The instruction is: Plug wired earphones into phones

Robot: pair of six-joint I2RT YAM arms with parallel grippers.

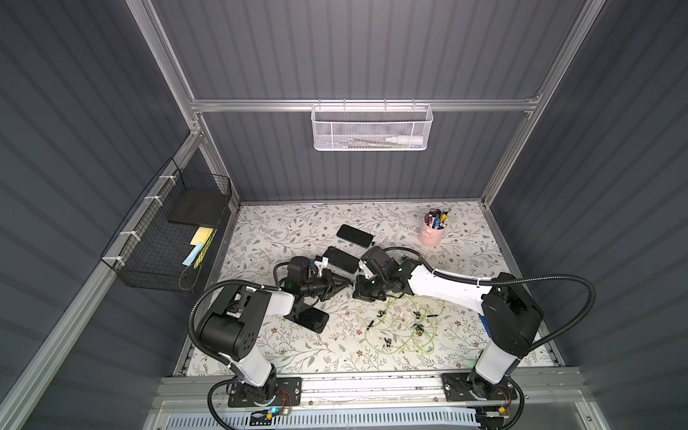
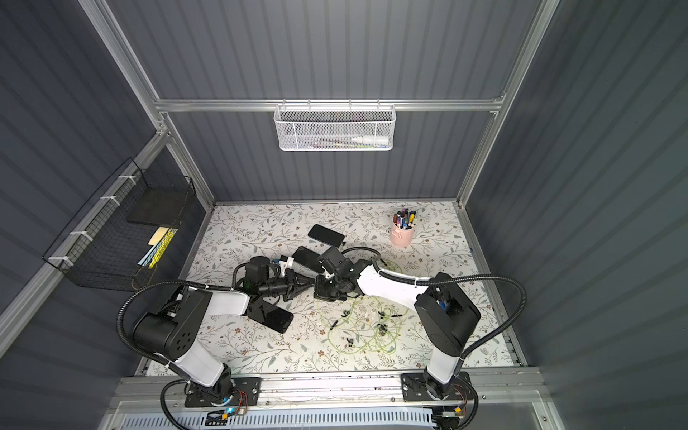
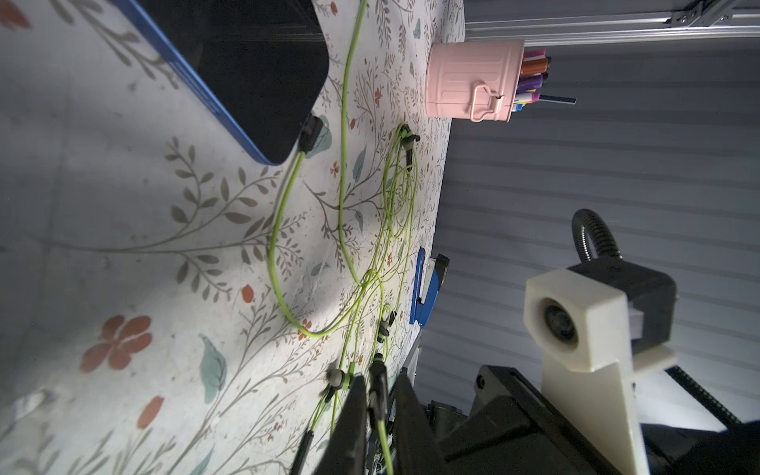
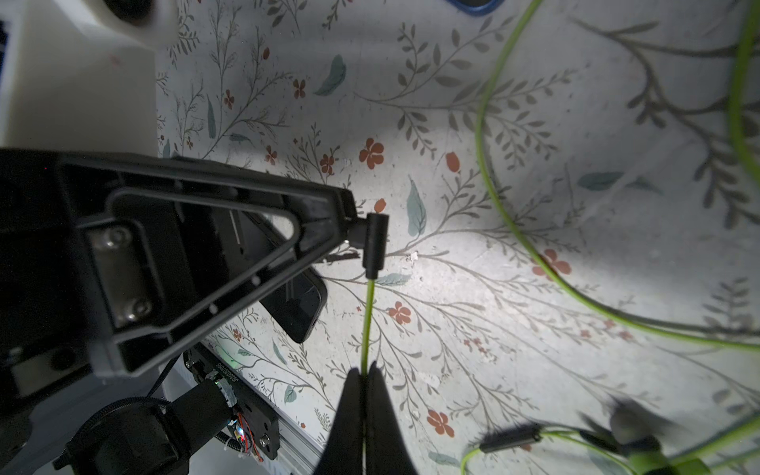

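Observation:
Three dark phones lie on the table: far [image 1: 354, 235], middle [image 1: 339, 258] and near [image 1: 312, 319], the near one partly under my left arm. A blue-edged phone [image 3: 253, 79] in the left wrist view has a black plug [image 3: 310, 133] at its end, trailing green cable. My right gripper is shut on a green earphone cable [image 4: 368, 316] just below a loose black plug [image 4: 375, 245]. My left gripper has that plug between its fingertips, which stand slightly apart; whether they touch it is hard to tell.
Loops of green cable [image 1: 430, 344] with earbuds and dark connectors spread over the table's right half. A pink pen cup [image 1: 431, 234] stands at the back right. A blue tool [image 3: 427, 289] lies at the right. The table's back left is clear.

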